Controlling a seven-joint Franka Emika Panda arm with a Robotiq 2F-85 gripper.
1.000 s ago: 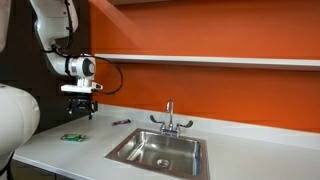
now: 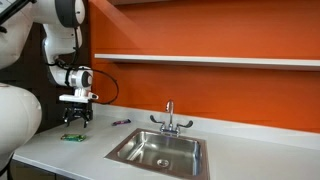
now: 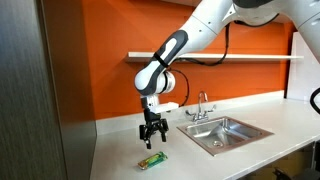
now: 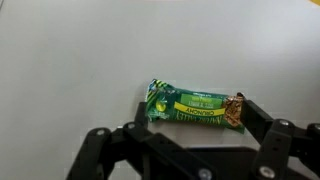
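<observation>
A green snack bar (image 4: 197, 105) in a shiny wrapper lies flat on the pale countertop (image 4: 70, 60). It also shows as the green bar (image 2: 74, 137) at the counter's left end, and as the bar (image 3: 152, 160) in the second exterior view. My gripper (image 3: 153, 136) hangs just above it, pointing down. In the wrist view the gripper is open, its two fingertips wide apart near the wrapper's ends. Nothing is held. Part of the wrapper's lower right end is hidden behind the right finger.
Farther back lies a small dark, reddish item (image 2: 121, 122), near the orange wall (image 2: 230, 90). A steel sink (image 2: 122, 151) with a faucet (image 2: 170, 108) is set into the counter to the right. A white shelf (image 2: 210, 61) runs along the wall above. Bare counter surrounds the bar.
Over the last second my arm has come down, bringing the gripper from higher up to close above the green bar. The bar has not visibly moved.
</observation>
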